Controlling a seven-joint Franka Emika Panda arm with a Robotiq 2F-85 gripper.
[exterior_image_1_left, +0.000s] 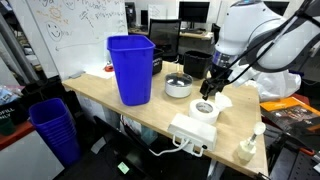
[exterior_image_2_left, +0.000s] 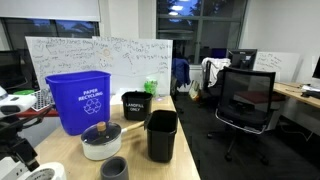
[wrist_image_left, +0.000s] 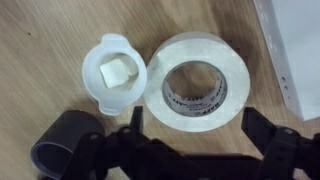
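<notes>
A roll of white tape (wrist_image_left: 236, 82) lies flat in the wrist view, its printed core facing up. My gripper is open above its lower side, one finger (wrist_image_left: 137, 120) at each side and nothing between them. Touching or nearly touching the roll on the left is a small white cup (wrist_image_left: 94, 72) holding white cubes. A dark grey cup (wrist_image_left: 65, 138) stands at the lower left. In exterior view 1 the gripper (exterior_image_1_left: 220, 84) hangs over the table just behind the tape roll (exterior_image_1_left: 207, 111).
A white box with a cable (exterior_image_1_left: 193, 132) lies in front of the roll. Farther back stand a lidded pot (exterior_image_1_left: 178, 86) and a tall blue recycling bin (exterior_image_1_left: 131, 72). Black bins (exterior_image_2_left: 161, 137) occupy the far side. A white pump bottle (exterior_image_1_left: 248, 148) is at the near corner.
</notes>
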